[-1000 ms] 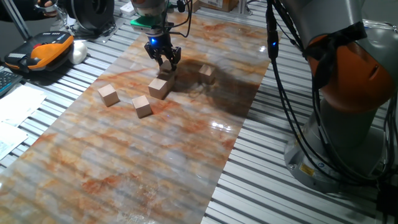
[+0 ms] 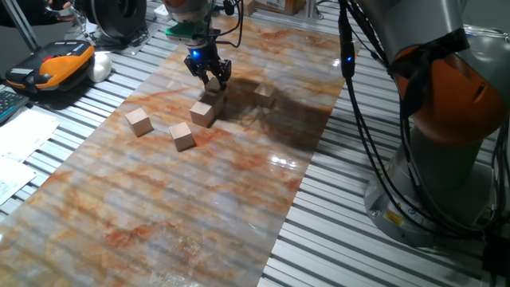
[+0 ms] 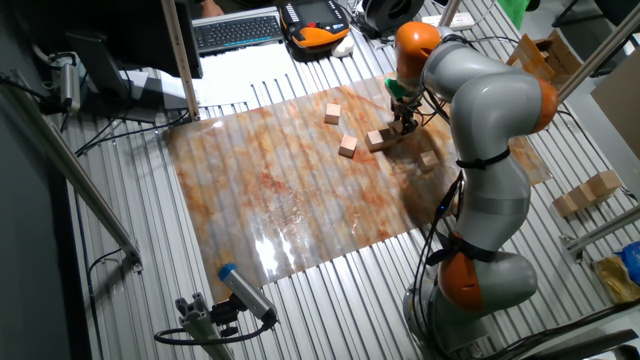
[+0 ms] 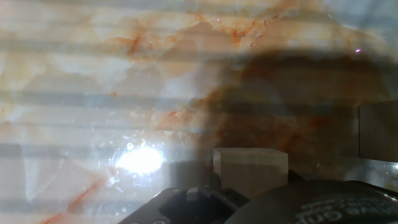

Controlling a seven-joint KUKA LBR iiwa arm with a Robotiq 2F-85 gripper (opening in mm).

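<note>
My gripper [image 2: 210, 78] points down over the far part of the marbled sheet, its fingers on either side of a wooden cube [image 2: 213, 84]. In the wrist view that cube [image 4: 252, 173] shows at the bottom edge, close to the dark fingers; whether they press on it cannot be made out. Just in front and below, two more cubes stand in a row, the nearer cube [image 2: 202, 114] showing clearly and the other partly hidden. Loose on the sheet are a left cube [image 2: 139, 122], a front cube [image 2: 182, 136] and a right cube [image 2: 264, 96].
The marbled sheet [image 3: 270, 190] is bare across its near half. An orange-black device [image 2: 52, 66] and a keyboard [image 3: 237, 33] lie beyond its edge. The arm's base [image 2: 426, 191] stands beside the sheet. More wooden blocks [image 3: 587, 194] sit off to the right.
</note>
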